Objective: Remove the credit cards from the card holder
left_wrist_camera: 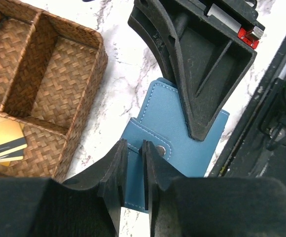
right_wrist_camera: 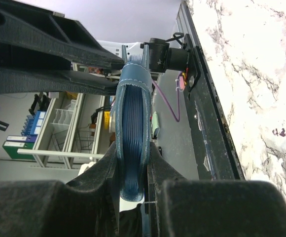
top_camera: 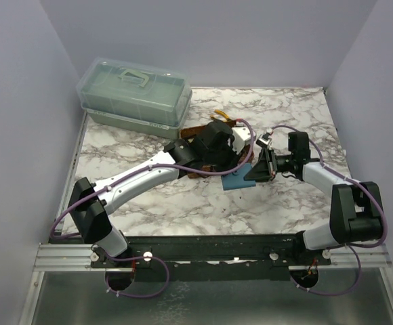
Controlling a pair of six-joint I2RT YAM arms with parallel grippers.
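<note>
A blue card holder (top_camera: 236,180) with a snap button hangs in my right gripper (top_camera: 263,166), whose fingers are closed on it; in the right wrist view the holder (right_wrist_camera: 133,123) shows edge-on with its sleeves. My left gripper is at the holder's flap (left_wrist_camera: 182,153), its fingertips slightly apart, both to one side of the snap.
A woven divided basket (left_wrist_camera: 64,74) with yellow cards (left_wrist_camera: 2,140) stands beside the holder. A lidded plastic box (top_camera: 132,95) sits at the back left. The marble tabletop (top_camera: 115,203) is clear at the front left.
</note>
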